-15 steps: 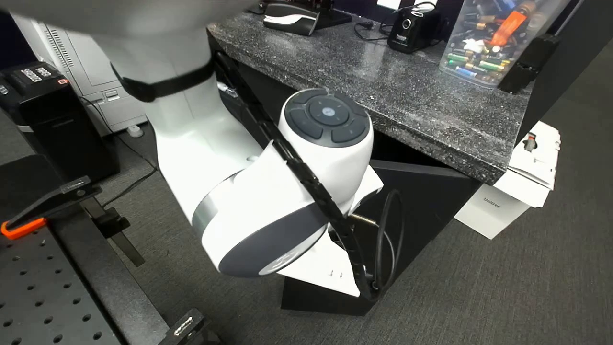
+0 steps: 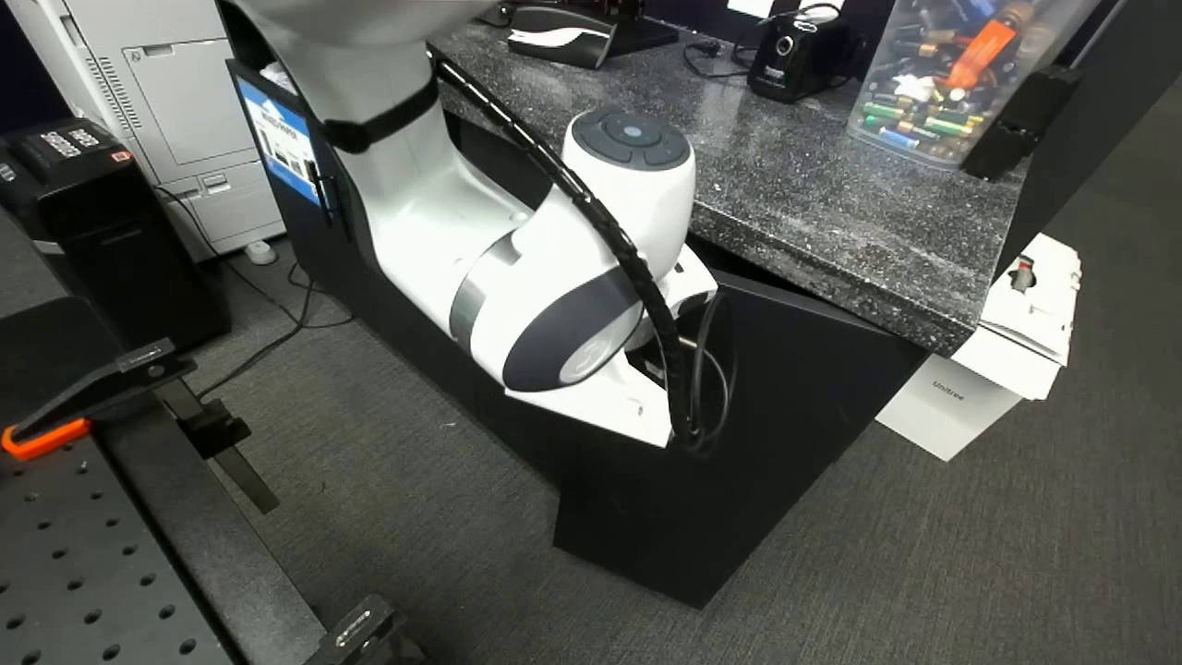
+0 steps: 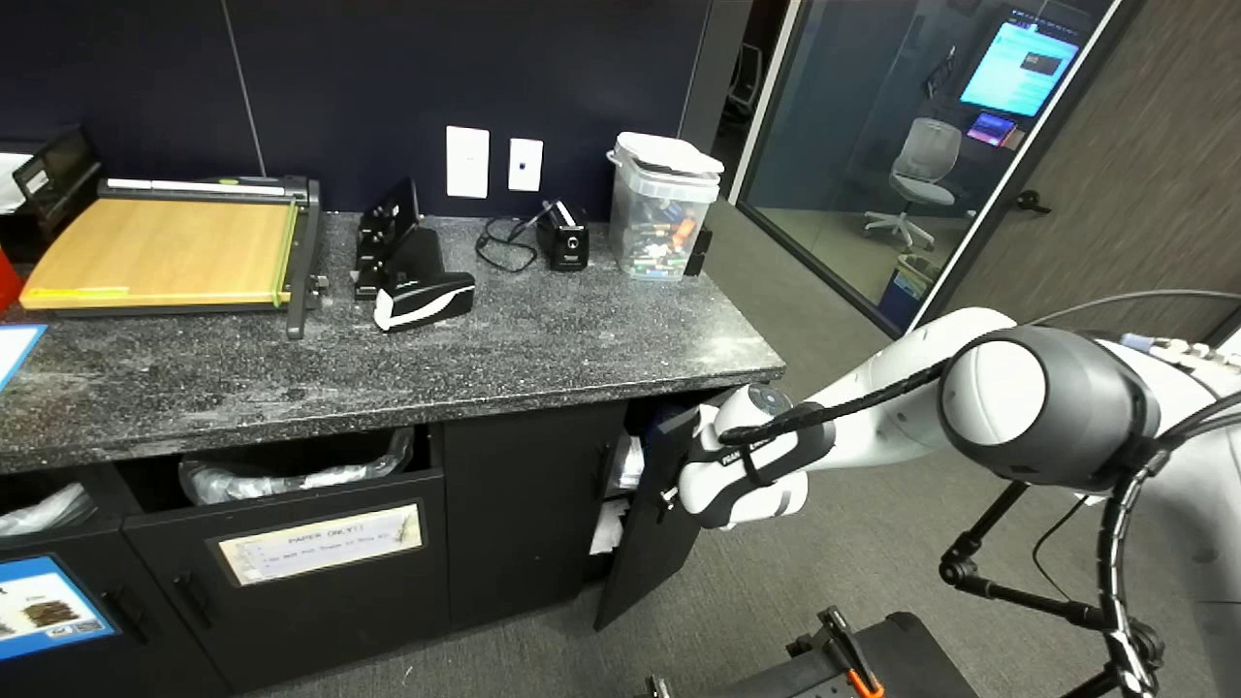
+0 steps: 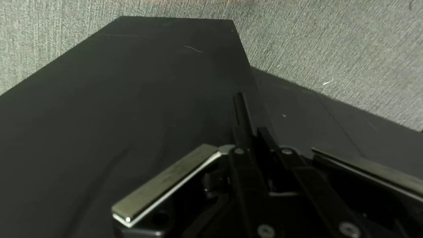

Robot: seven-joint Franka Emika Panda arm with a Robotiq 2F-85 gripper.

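Note:
A black cabinet door (image 3: 653, 541) stands part open below the counter's right end, with a gap beside the cabinet front. My gripper is low in the wrist view, close over the door's dark face. Its narrow fingers (image 4: 242, 158) are nearly together around a thin dark rod, which looks like the door's handle (image 4: 242, 109); one end of the rod sticks out past them. Black against black makes the exact contact hard to see. In exterior view 1 the arm covers the gripper and handle, while the door's lower part (image 2: 709, 532) shows below the arm.
The grey speckled counter (image 3: 524, 361) runs just above the arm's wrist. Pale items show on shelves (image 3: 611, 523) inside the cabinet. A white box (image 2: 953, 405) stands beyond the counter's end. Carpet in front of the door is clear; a black perforated table (image 2: 89, 565) stands nearby.
The arm has moved away from exterior view 1's camera, toward the cabinet. The door's free edge has swung inward with it, so the opening is narrower.

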